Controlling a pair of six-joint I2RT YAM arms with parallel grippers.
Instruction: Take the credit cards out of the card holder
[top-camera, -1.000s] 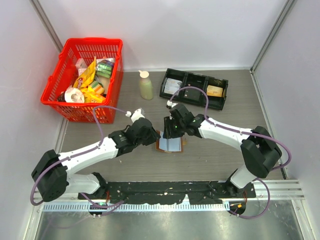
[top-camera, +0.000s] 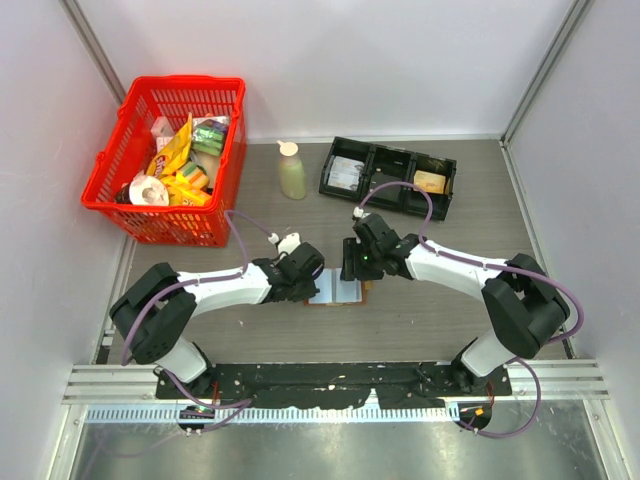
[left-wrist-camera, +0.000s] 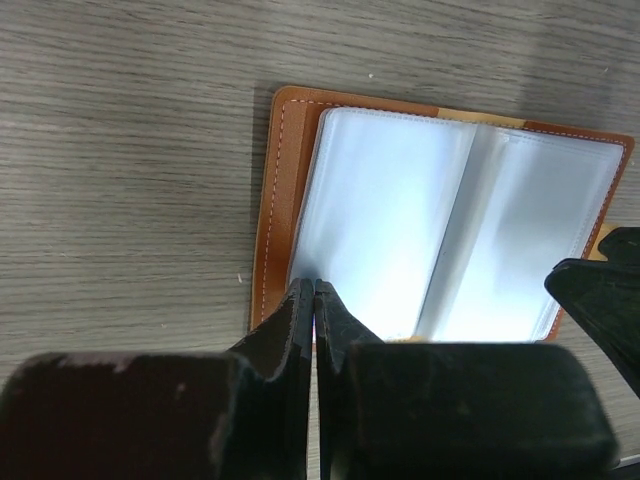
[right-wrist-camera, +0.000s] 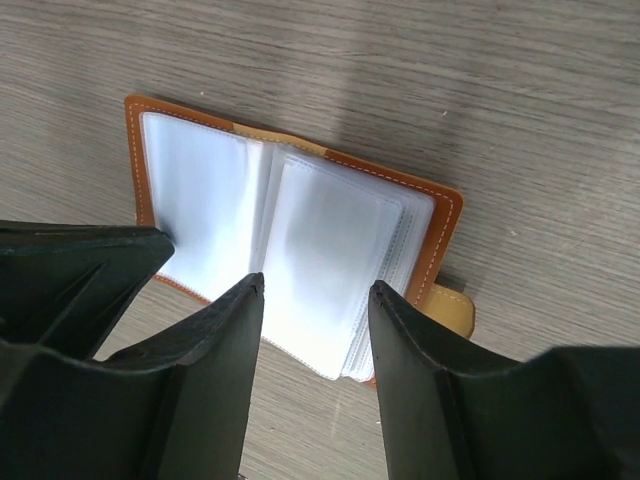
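Observation:
The card holder (top-camera: 336, 286) lies open flat on the table between both arms, brown edged with white sleeves. In the left wrist view my left gripper has its tips together at the left sleeve's (left-wrist-camera: 385, 215) outer edge; whether anything is pinched is hard to see. My right gripper stands part open over the right-hand sleeves (right-wrist-camera: 325, 250), its fingertips apart with nothing visibly held. A tan piece (right-wrist-camera: 450, 308) sticks out from the holder's right side.
A red basket (top-camera: 218, 220) of packages stands back left, a bottle (top-camera: 292, 175) beside it, a black divided tray (top-camera: 390, 200) back right. The front table area is clear.
My left gripper has come forward and down onto the holder's left side; my right gripper has shifted right over its right side. The holder's left edge appears slightly further left than about a second ago.

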